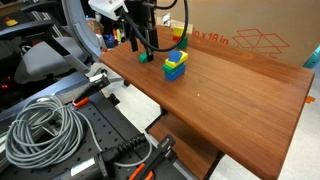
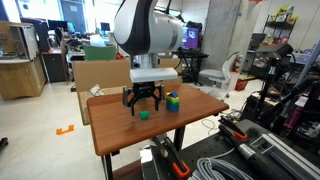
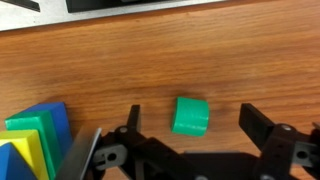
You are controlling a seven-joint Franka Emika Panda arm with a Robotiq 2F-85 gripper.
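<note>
A small green block (image 3: 190,116) lies on the wooden table in the wrist view, between and slightly ahead of the fingers of my gripper. The fingers stand wide apart, and nothing is held. In exterior view 1 the green block (image 1: 143,58) is partly hidden by the gripper just above it. Exterior view 2 has the same block (image 2: 144,115) on the tabletop under the arm. To its side stands a stack of blue, yellow and green blocks (image 1: 175,66).
Further back on the table is another group of green and yellow blocks (image 1: 180,38). The wooden table (image 1: 235,100) is bare over its right part. A coil of grey cable (image 1: 45,130) lies off the table's near side.
</note>
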